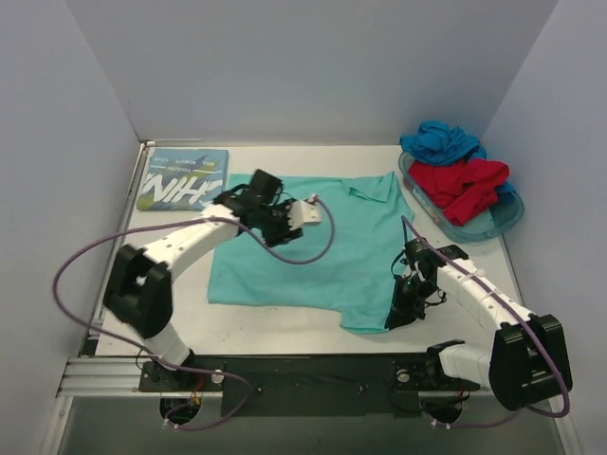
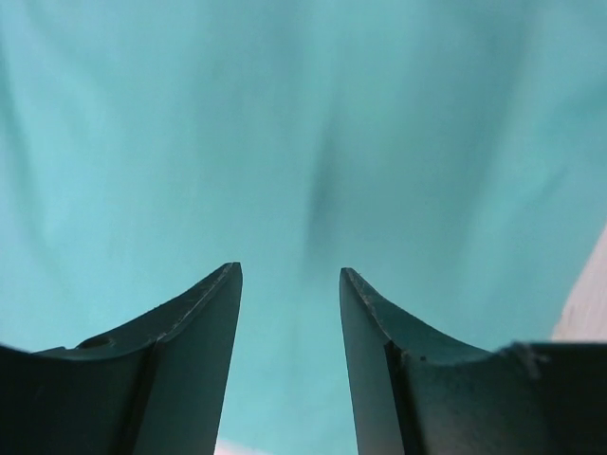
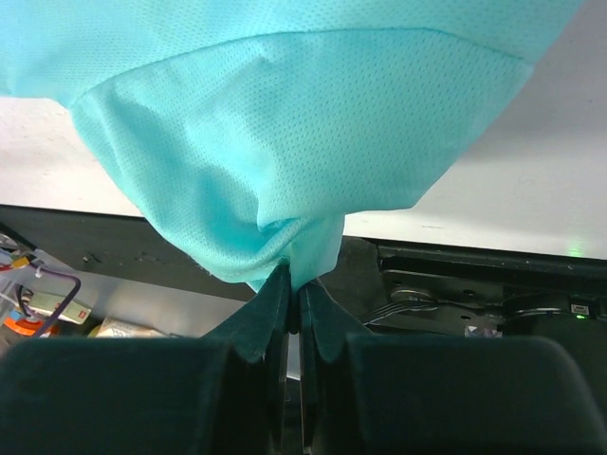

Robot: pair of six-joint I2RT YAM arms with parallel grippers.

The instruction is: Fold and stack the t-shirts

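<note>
A turquoise t-shirt (image 1: pixel 313 251) lies spread flat over the middle of the white table. Its near right sleeve (image 3: pixel 313 133) runs into my right gripper, which is shut on the cloth at the table's front edge. Above the left part of the shirt hovers my left gripper, its fingers (image 2: pixel 204 327) apart with only turquoise fabric below and nothing between them. The left arm is blurred in the top view and covers part of the shirt.
At the back right a teal basket (image 1: pixel 495 223) holds crumpled red cloth (image 1: pixel 460 185) and blue cloth (image 1: pixel 441 144). A printed bag or sheet (image 1: pixel 183 178) lies at the back left. Bare table (image 1: pixel 256 332) shows in front of the shirt.
</note>
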